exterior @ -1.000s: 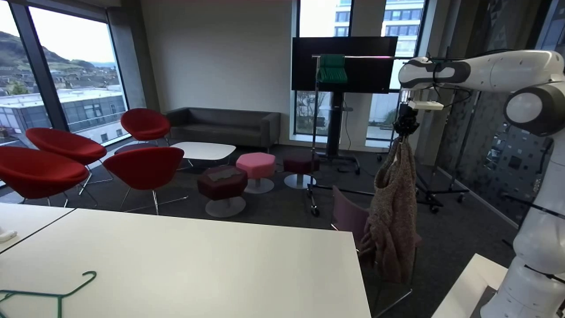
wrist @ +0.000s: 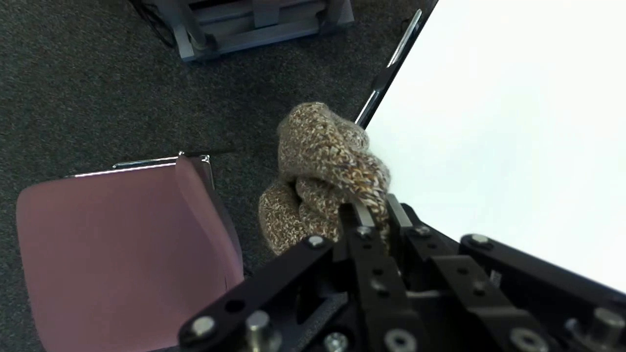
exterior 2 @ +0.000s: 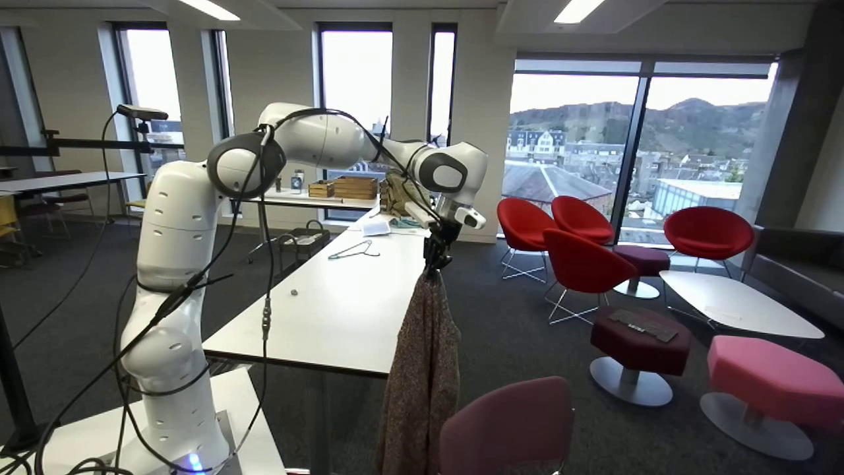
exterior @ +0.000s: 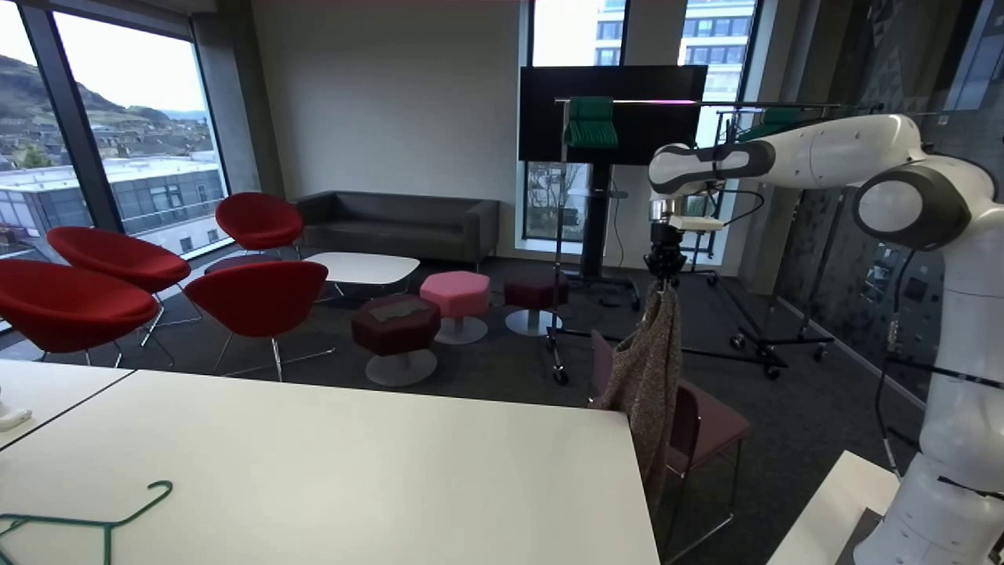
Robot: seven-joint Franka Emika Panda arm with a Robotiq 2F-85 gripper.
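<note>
A brown speckled knit garment hangs in long folds from my gripper, which is shut on its top end. In exterior view 2 the garment drops past the end of the white table, between it and the mauve chair. Bunched knit shows around and ahead of the fingertips in the wrist view. The garment's lower end is out of sight in both exterior views. A green hanger lies on the table at the near left, well away from the gripper.
The table's middle is bare. Behind the garment stands a clothes rail with green hangers. Stools and red chairs occupy the floor beyond the table. A small grey object lies on the tabletop.
Arm and garment have swung left in exterior view 1, from over the chair to beside the table's corner. The gripper sits somewhat lower and stays shut on the knit.
</note>
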